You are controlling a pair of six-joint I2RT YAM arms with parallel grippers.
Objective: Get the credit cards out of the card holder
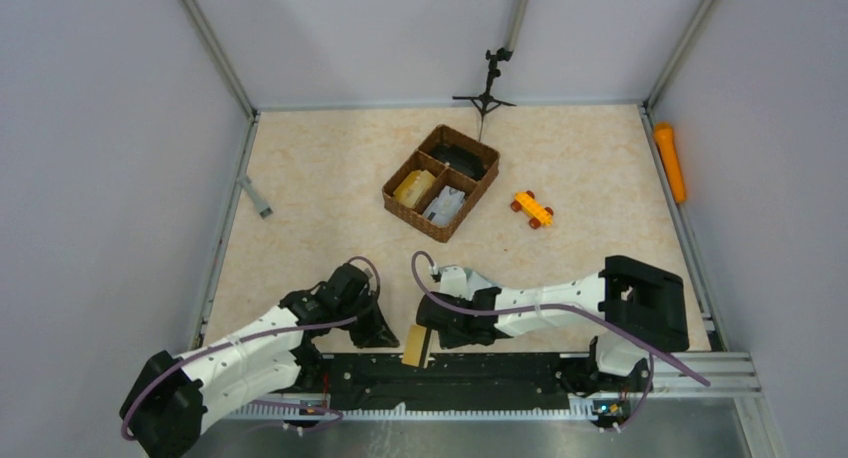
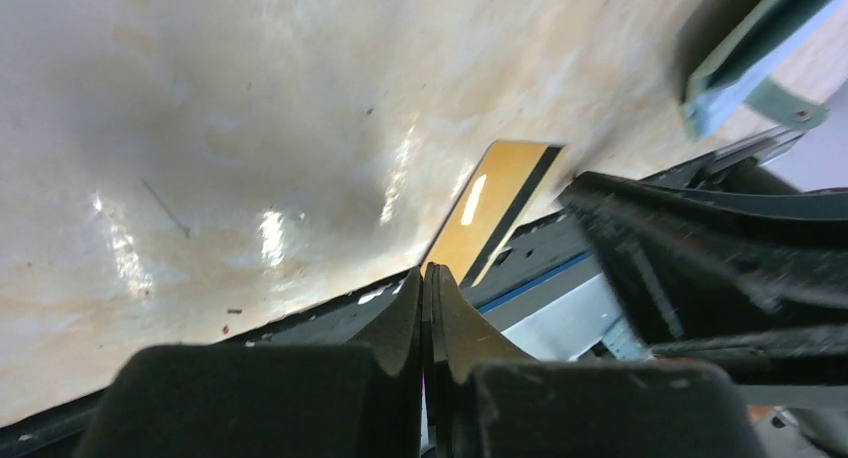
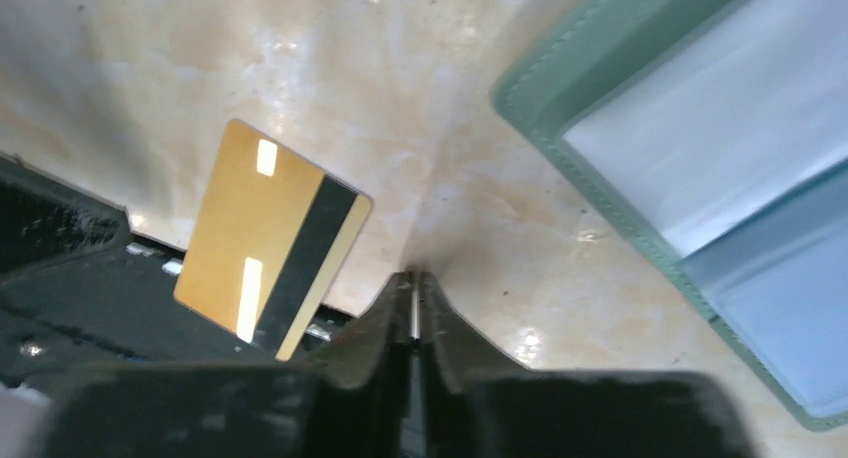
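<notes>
A gold card (image 3: 247, 225) with a black stripe lies flat at the table's front edge, partly over it, between the two arms. The green card holder (image 3: 610, 213) lies on the table to the right, spread flat, with white and pale blue inside; in the top view the right arm mostly covers it. My right gripper is shut with nothing seen between its fingers, over bare table between card and holder. My left gripper is shut too, its tips overlapping the near end of the card (image 2: 492, 214) in its own view; whether they touch cannot be told.
A wicker basket (image 1: 408, 214) with several compartments stands at the back middle. A yellow toy car (image 1: 532, 209) sits to its right. The dark front edge of the table (image 1: 490, 366) runs just below the card. A small grey object lies at the table's left middle.
</notes>
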